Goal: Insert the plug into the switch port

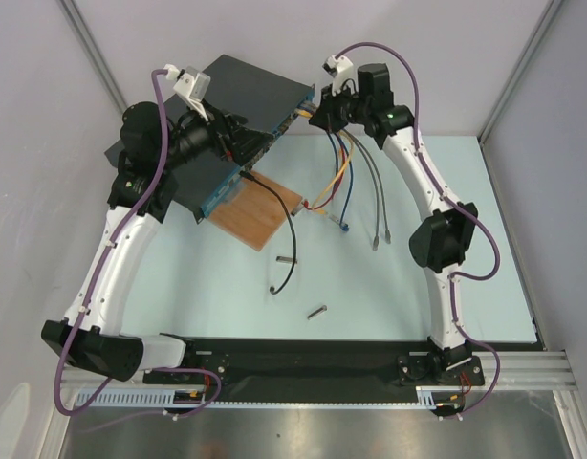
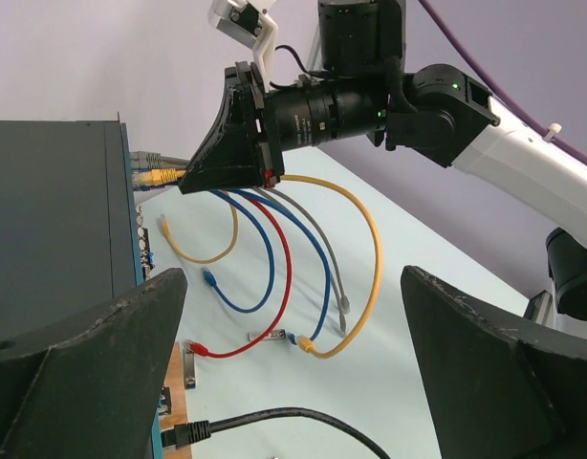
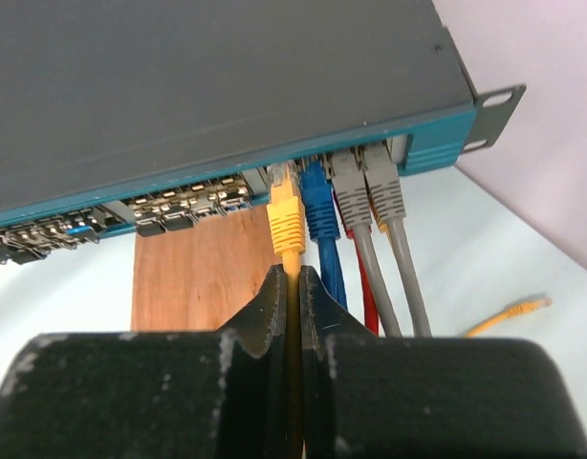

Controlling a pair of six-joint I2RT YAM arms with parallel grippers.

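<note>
The dark switch lies at the upper left of the top view, its teal port edge facing lower right. My right gripper is shut on the yellow cable just behind its boot. Ahead of the fingers, the yellow plug points at a port left of the plugged blue cable; its clear tip shows at the port's mouth, and I cannot tell how deep it sits. Two grey plugs are in at the right. My left gripper stands open above the switch's front edge, nothing between its fingers.
Loose ends of blue, red, yellow and grey cables hang below the right gripper. A black cable runs from the switch onto the table. A wooden board lies under the port edge. The table's right side is clear.
</note>
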